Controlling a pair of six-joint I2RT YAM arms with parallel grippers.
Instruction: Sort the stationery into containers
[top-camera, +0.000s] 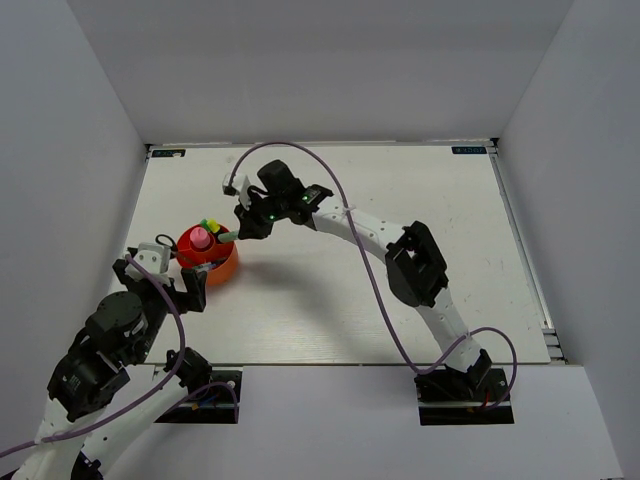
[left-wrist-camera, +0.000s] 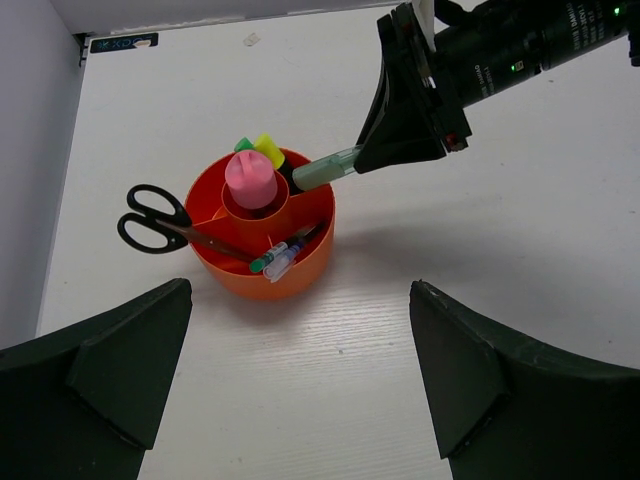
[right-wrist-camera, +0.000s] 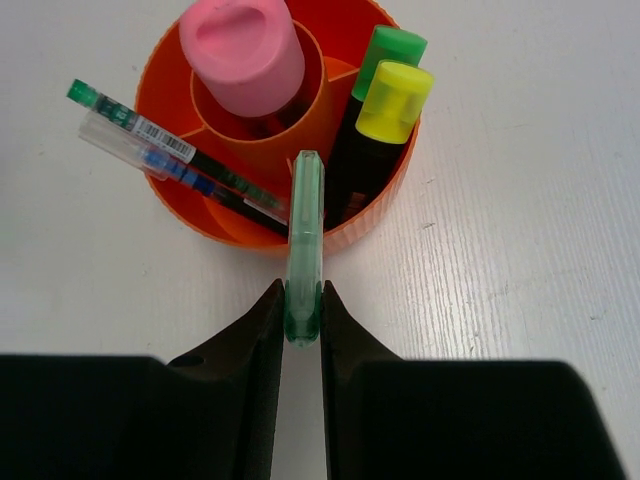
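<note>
An orange round organizer (left-wrist-camera: 265, 288) with a raised centre cup stands at the table's left. It holds a pink cylinder (left-wrist-camera: 251, 180), black scissors (left-wrist-camera: 150, 218), two pens (left-wrist-camera: 285, 257), and a green-capped and a yellow-capped marker (right-wrist-camera: 394, 103). My right gripper is shut on a translucent green stick-like item (right-wrist-camera: 306, 235), whose far end reaches over the organizer's rim by the markers. Whether that end touches anything inside cannot be told. On the near side of the organizer, my left gripper stands open and empty.
Apart from the organizer, the white table (top-camera: 400, 200) is bare. Grey walls (top-camera: 320, 70) rise at the back and sides. The right arm (top-camera: 405, 260) stretches across the table's middle.
</note>
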